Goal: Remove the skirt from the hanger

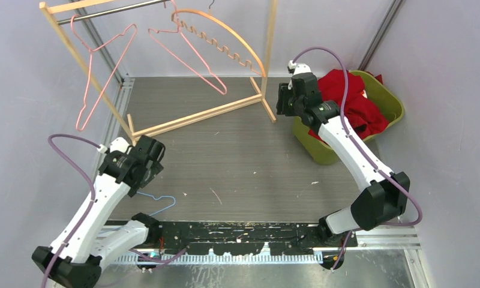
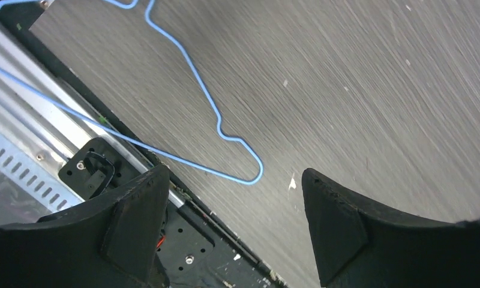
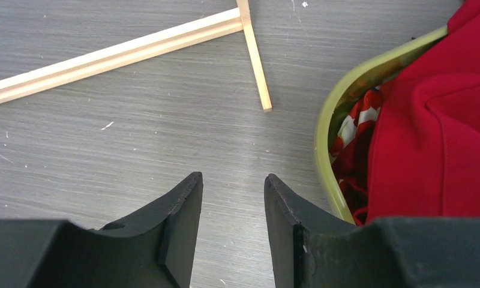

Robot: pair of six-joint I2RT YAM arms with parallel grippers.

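Pink hangers (image 1: 111, 72), and a wooden hanger (image 1: 243, 42), hang empty on the rail. My left gripper is low at the bottom left, open above a blue hanger (image 2: 195, 78) lying on the floor. My right gripper stands open beside the green basket (image 3: 327, 126), which holds red cloth (image 3: 435, 132). I cannot tell whether a skirt is among that cloth.
The wooden rack's base bar (image 1: 195, 118) crosses the back of the floor. The middle of the floor (image 1: 237, 174) is clear. Walls bound both sides.
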